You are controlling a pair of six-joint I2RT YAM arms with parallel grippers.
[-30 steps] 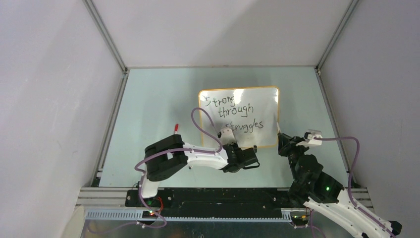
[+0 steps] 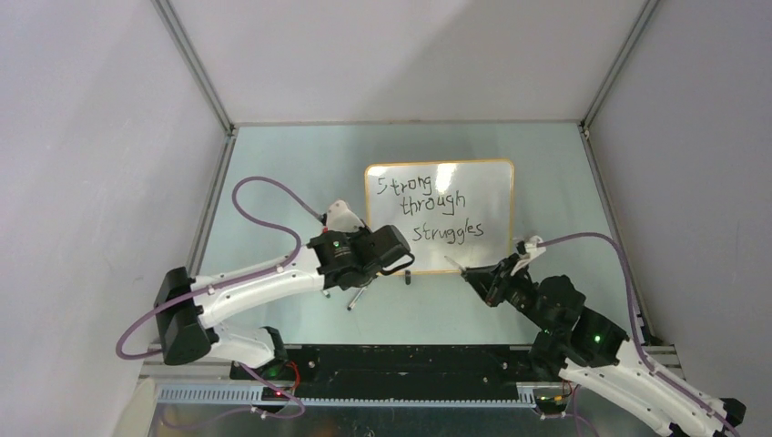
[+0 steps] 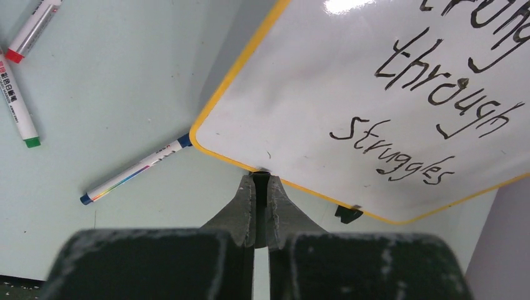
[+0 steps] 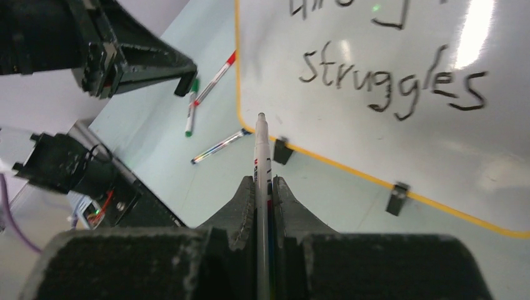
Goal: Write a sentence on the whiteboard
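Observation:
The framed whiteboard (image 2: pixel 496 205) lies on the table with "Strong through struggles" in black handwriting (image 2: pixel 446 232). My right gripper is shut on a white marker (image 4: pixel 262 153), its tip pointing up and away from me. In the top view this marker's tip (image 2: pixel 452 262) appears over the board's lower edge. My left gripper is shut on a small dark piece (image 3: pixel 260 212), perhaps a marker cap. The right wrist view shows that dark piece (image 4: pixel 185 84) off to the left of the board. From above, the left fingertips are hidden.
Black clips (image 4: pixel 282 151) sit along the board's lower edge. Red (image 3: pixel 34 31), green (image 3: pixel 17 103) and blue (image 3: pixel 137 167) markers lie left of the board; the blue one's end touches or nears its corner. Table right of the board is clear.
My left arm has swung left, uncovering the board's lower edge. The right gripper has moved left and toward the front, from the board's right edge to its lower edge, still with the marker.

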